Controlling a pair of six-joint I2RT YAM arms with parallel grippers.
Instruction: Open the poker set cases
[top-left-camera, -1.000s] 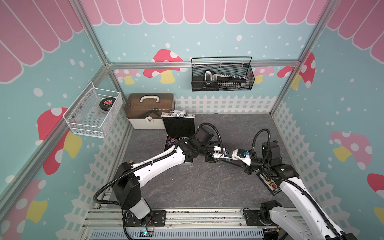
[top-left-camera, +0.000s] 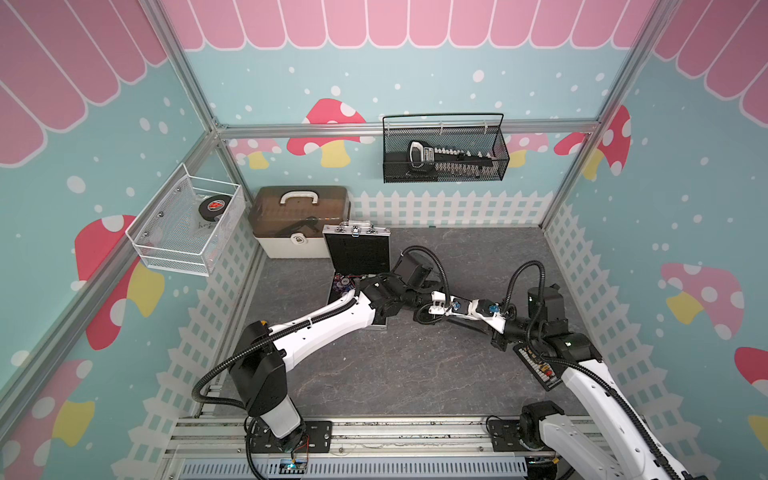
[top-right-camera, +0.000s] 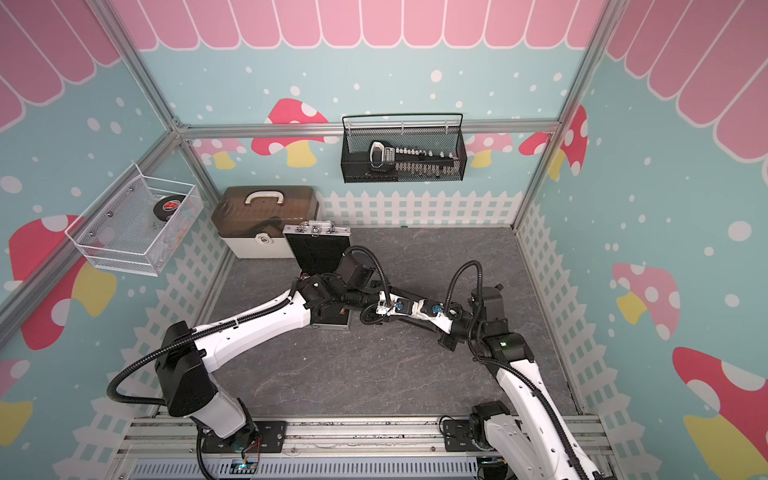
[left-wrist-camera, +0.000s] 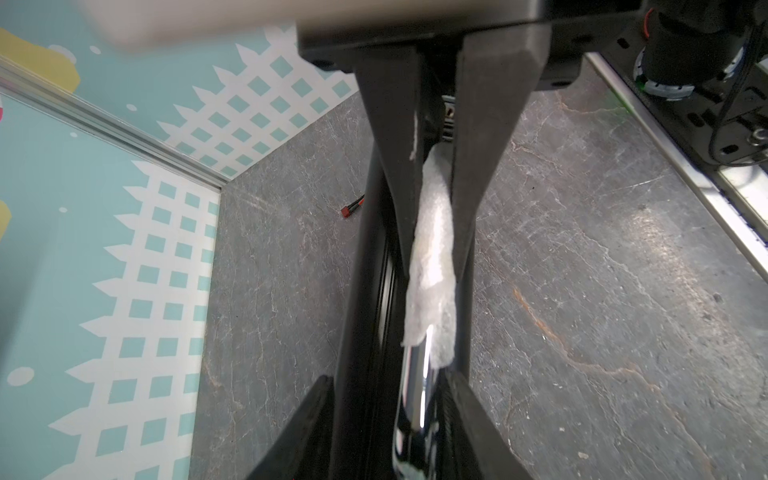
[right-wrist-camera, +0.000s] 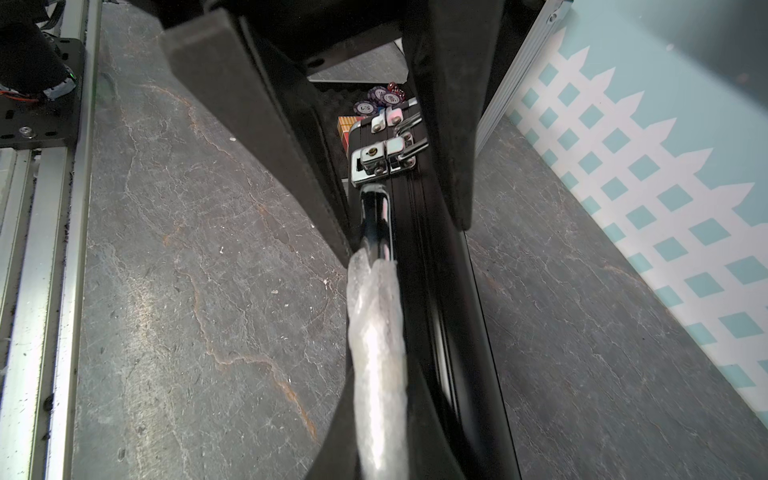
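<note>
An aluminium poker case (top-left-camera: 356, 248) stands with its lid up at the back left, chips inside. A closed black case (left-wrist-camera: 360, 336) with chrome latches (right-wrist-camera: 384, 160) and a chrome handle (right-wrist-camera: 376, 212) is between my grippers in mid-table. In the left wrist view, white wrapping (left-wrist-camera: 432, 256) lies along a chrome bar between dark fingers, close on either side; how far my left gripper (top-left-camera: 436, 313) is open is unclear. My right gripper (top-left-camera: 500, 336) is at the case's handle, shut; its hold on anything is unclear.
A storage box (top-left-camera: 297, 228) stands at the back left. A small tray of colourful pieces (top-left-camera: 537, 366) lies under the right arm. Wire baskets (top-left-camera: 444, 172) hang on the back and left walls. The front middle floor is clear.
Both arms have shifted very slightly to the right in the top left view. The open case has not moved.
</note>
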